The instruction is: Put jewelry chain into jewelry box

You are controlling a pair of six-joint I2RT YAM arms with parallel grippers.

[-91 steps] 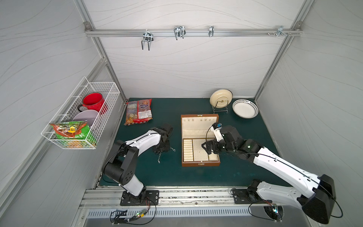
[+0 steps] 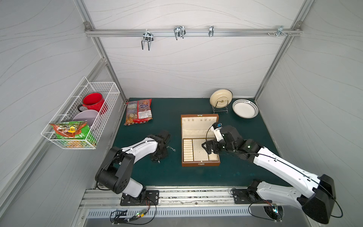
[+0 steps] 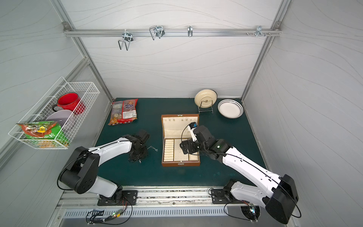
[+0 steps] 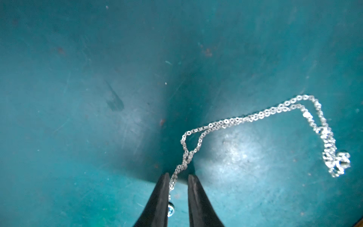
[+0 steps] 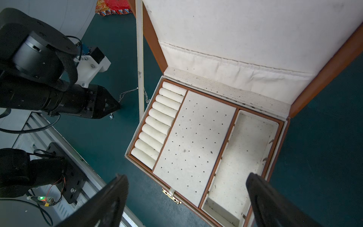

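Observation:
A thin silver chain (image 4: pixel 242 120) lies doubled in a bent line on the green table, its bunched end to the right and a small round bead at its lower end in the left wrist view. My left gripper is low over that lower end, with its fingers apart, a narrow gap between them. The chain runs through this gap, nearer the left finger; whether the pads touch it I cannot tell. The jewelry box (image 2: pixel 200 163) stands with its lid up, showing ring rolls, a dotted pad and an empty tray. Above it, my right gripper is wide open and empty.
A snack bag (image 2: pixel 138 111) lies at the back left. At the back right are a plate on a stand (image 2: pixel 221 99) and a white dish (image 2: pixel 245 108). Table with part of the chain on it separates the left gripper from the box.
The left arm has shifted slightly to the left and its gripper now covers more of the chain's near end. The right arm and the box have stayed put.

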